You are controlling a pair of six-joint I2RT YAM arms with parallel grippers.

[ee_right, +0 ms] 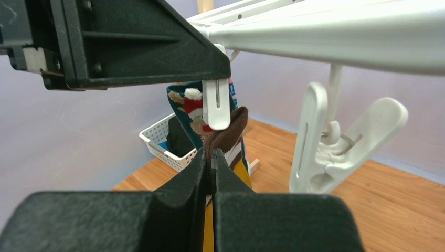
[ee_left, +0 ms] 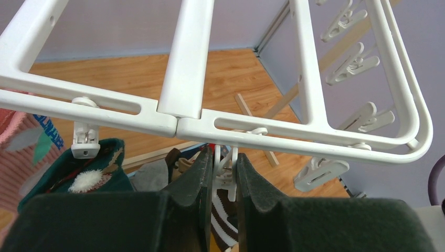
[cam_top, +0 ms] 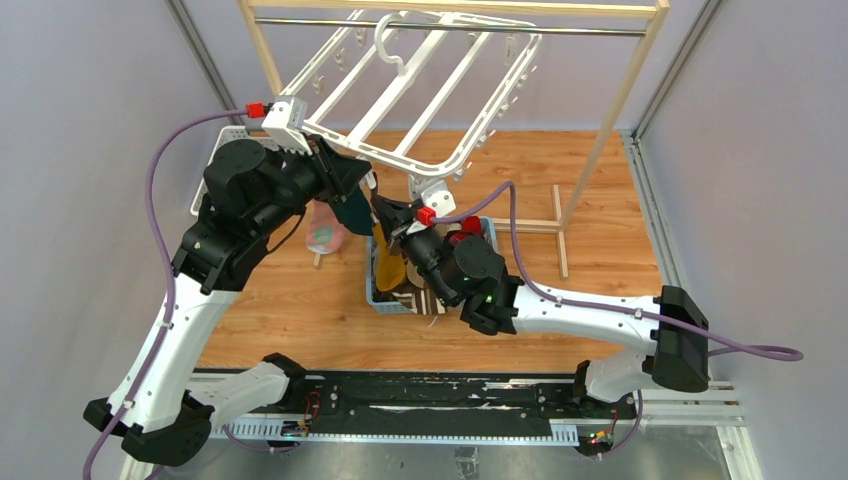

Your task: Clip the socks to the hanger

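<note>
The white hanger (cam_top: 400, 155) hangs from the metal rod, its clips along the rails. My left gripper is shut on one clip (ee_left: 224, 167) below the front rail. My right gripper, low beside that clip, is shut on the brown cuff of a striped, yellow-footed sock (ee_right: 230, 137). The cuff's top edge stands up at the clip's lower end; whether it lies between the clip's jaws cannot be told. A dark green sock (ee_left: 99, 168) with a white pompom hangs from another clip (ee_left: 85, 140), left of my left gripper.
Pink patterned cloth (ee_left: 36, 142) hangs farther left. Below, a blue basket (cam_top: 388, 308) holds more socks, and a white basket (ee_right: 170, 157) stands at the back left. An empty clip (ee_right: 336, 149) hangs right of my right gripper. The right floor is mostly clear.
</note>
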